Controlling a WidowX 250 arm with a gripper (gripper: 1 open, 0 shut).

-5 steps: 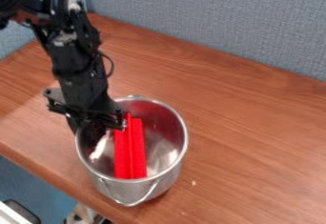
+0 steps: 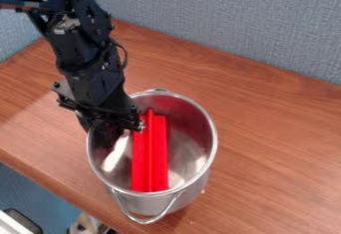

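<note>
A silver metal bucket with a wire handle hangs above the wooden table, held by its rim in my gripper, with red bars standing lengthwise inside and a pale object beside them. My black gripper reaches over the bucket's left rim into its upper left part. Its fingertips are dark and partly hidden, but the bucket's rim is between them.
The wooden table is clear to the right and behind, up to a grey padded wall. The table's front left edge drops to a blue floor with a few objects at the bottom left.
Over the last second my arm and the bucket with its contents have moved to the right.
</note>
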